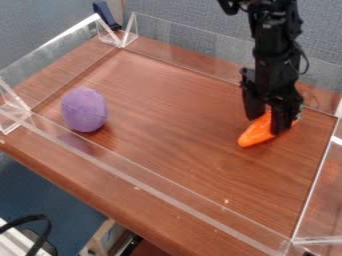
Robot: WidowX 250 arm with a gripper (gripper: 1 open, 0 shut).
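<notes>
My black gripper (pixel 270 110) is low at the right side of the wooden surface, over an orange carrot-like object (pixel 257 133). The object's upper end is hidden behind the fingers, and I cannot tell whether they grip it. A purple round object (pixel 84 109) sits at the left.
Clear plastic walls edge the wooden board (pixel 167 100), whose middle is empty. A black cable (pixel 40 230) shows at the bottom left, off the board.
</notes>
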